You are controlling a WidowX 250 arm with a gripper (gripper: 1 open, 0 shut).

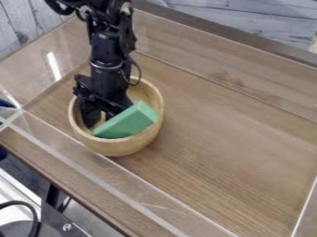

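A tan round bowl (140, 140) stands on the wooden table toward the left. A green block (130, 120) lies tilted in its right part. The black gripper (93, 108) reaches down from above into the left part of the bowl, left of the block. Its fingertips are dark and partly hidden, so I cannot tell how they stand or whether anything is between them.
The wooden table (229, 120) is bare to the right and behind. A clear plastic strip runs along the near left edge, with dark cables beyond it at the bottom left.
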